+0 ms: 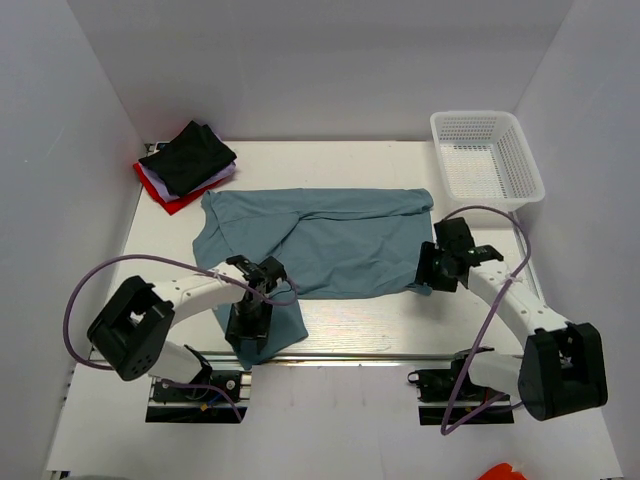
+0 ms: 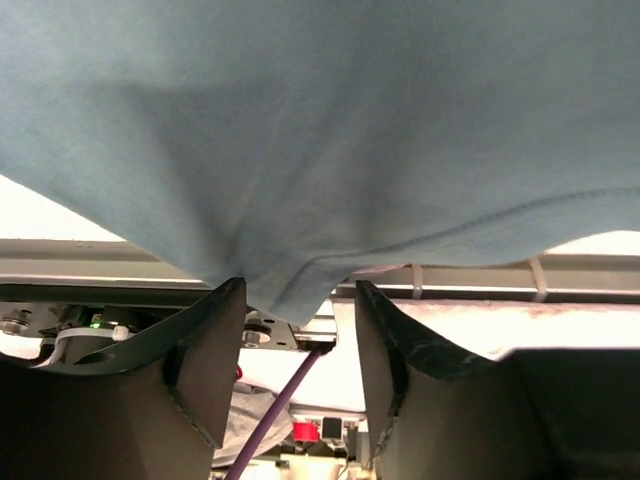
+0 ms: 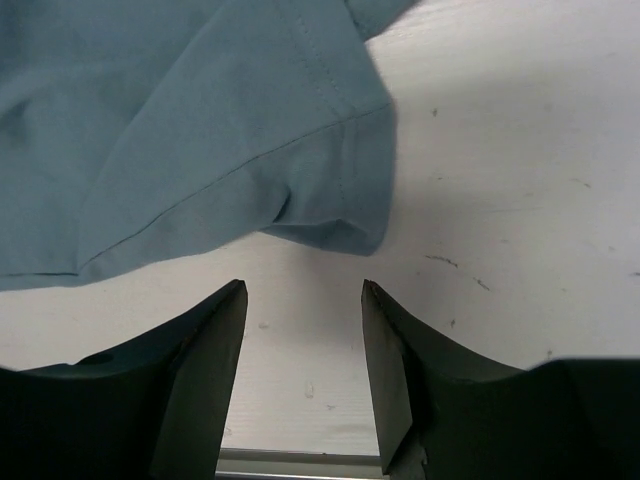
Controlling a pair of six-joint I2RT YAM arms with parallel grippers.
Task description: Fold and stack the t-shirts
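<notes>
A blue-grey t shirt (image 1: 350,245) lies spread over the middle of the table, one sleeve part reaching the front edge at the left. Above that part my left gripper (image 1: 250,325) stands open; in the left wrist view the shirt's corner (image 2: 300,295) shows between and beyond its fingertips, not gripped. My right gripper (image 1: 437,270) is at the shirt's right front corner, its fingers apart. In the right wrist view that corner (image 3: 345,210) is slightly folded and lies ahead of the fingertips, with only bare table between them.
A stack of folded shirts, black on top (image 1: 188,158), with purple and red below, sits at the back left. At the back right stands an empty white basket (image 1: 485,160). The table's front right is clear.
</notes>
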